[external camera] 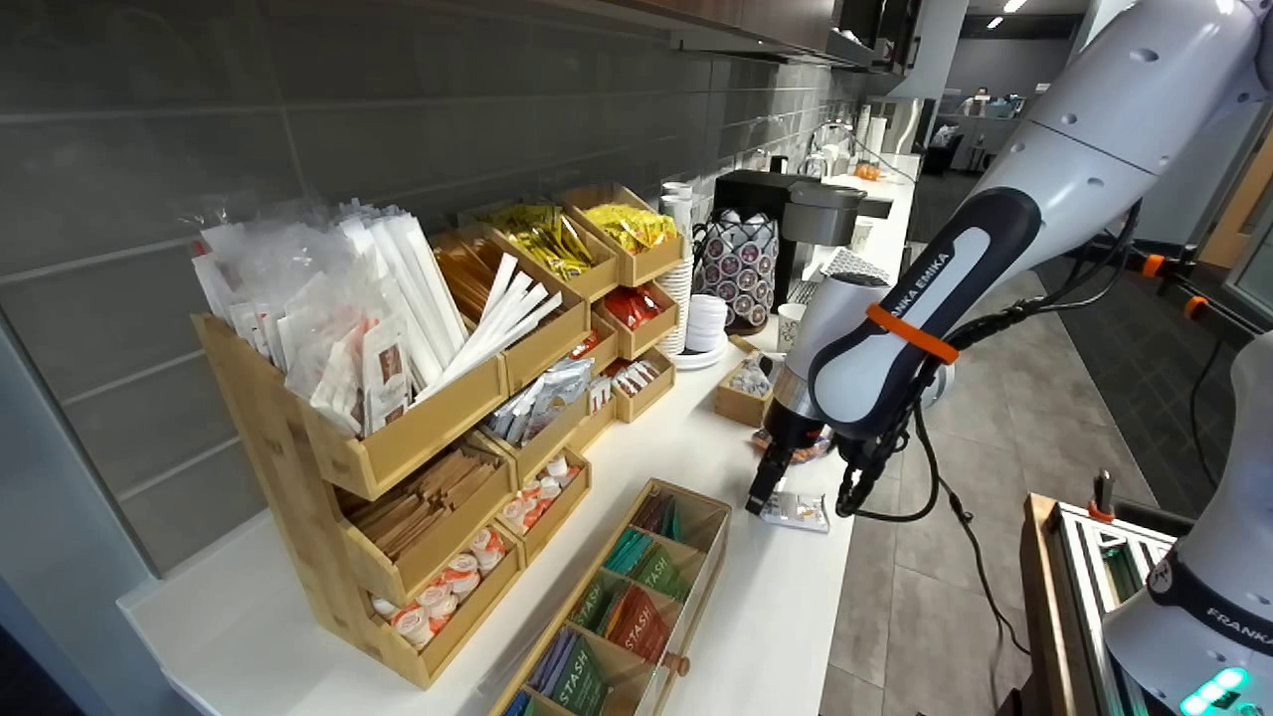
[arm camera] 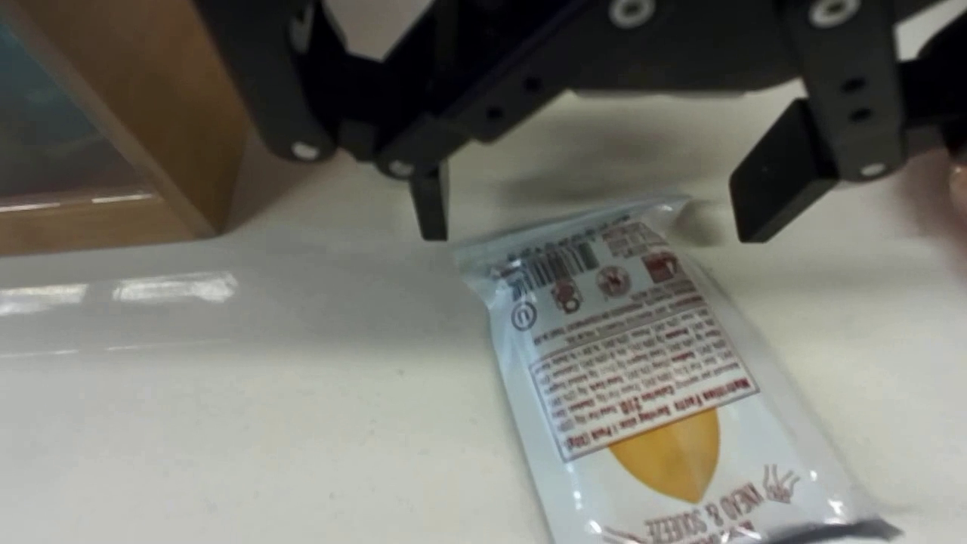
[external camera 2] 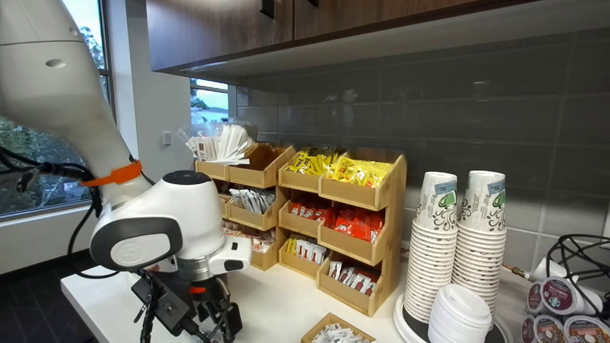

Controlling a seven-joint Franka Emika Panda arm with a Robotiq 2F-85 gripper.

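Observation:
A white snack packet (arm camera: 634,353) with red print and an orange almond-like picture lies flat on the white counter. My gripper is open just above its crimped end, the two fingers apart and nothing between them. In exterior view 1 the gripper (external camera: 797,491) hangs low over the counter beside the same packet (external camera: 797,511), to the right of the tea box (external camera: 712,561). Exterior view 2 shows the gripper (external camera 2: 220,328) near the bottom edge, where the packet is mostly hidden.
Close to the gripper's left stands the wooden tea box's wall (arm camera: 172,136). A tiered wooden rack (external camera: 280,477) of condiments lines the wall. Behind the gripper sit a small wooden box (external camera: 737,406) and an orange-brown packet (external camera: 823,444). Stacked cups (external camera 2: 429,251) stand farther along.

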